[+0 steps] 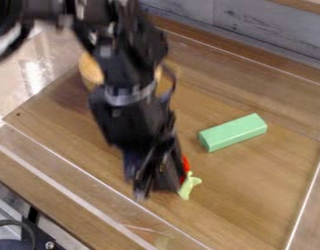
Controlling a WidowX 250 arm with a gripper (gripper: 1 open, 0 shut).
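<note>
My black gripper (152, 174) hangs low over the wooden board, blurred, so the state of its fingers is unclear. Just right of it, partly hidden behind it, lies a small red object (185, 163) with a pale yellow-green part (189, 187) reaching toward the lower right. A green block (233, 131) lies apart to the right. An orange-tan round object (90, 68) is mostly hidden behind the arm at the upper left.
The board (254, 195) is clear at the lower right and around the green block. A grey wall runs along the back, and the board's front edge crosses the lower left, with dark items beyond it.
</note>
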